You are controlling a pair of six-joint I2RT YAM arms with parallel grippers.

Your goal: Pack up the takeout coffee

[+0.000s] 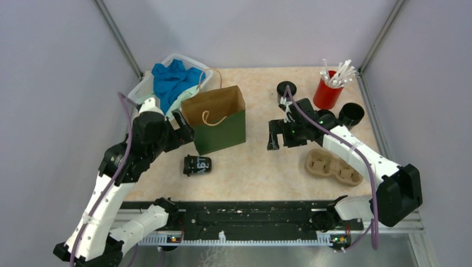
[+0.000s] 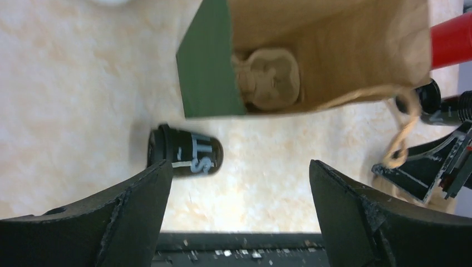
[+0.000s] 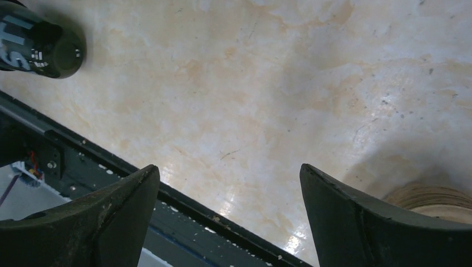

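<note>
A green paper bag [image 1: 220,133] with rope handles stands upright at centre left; a cardboard carrier [image 2: 275,78] shows inside it in the left wrist view. A black lidded cup [image 1: 197,164] lies on its side in front of the bag. My left gripper [image 1: 181,123] is open at the bag's left side, empty. My right gripper [image 1: 275,134] is open over bare table right of the bag, empty. A second cardboard carrier [image 1: 333,167] lies at front right. Several black cups [image 1: 350,114] stand at the back right, partly hidden by the right arm.
A red container [image 1: 325,94] of white straws stands at back right. A white basket [image 1: 143,89] with blue and pale cloths sits at back left, beside the bag. The front middle of the table is clear, bounded by a dark front edge.
</note>
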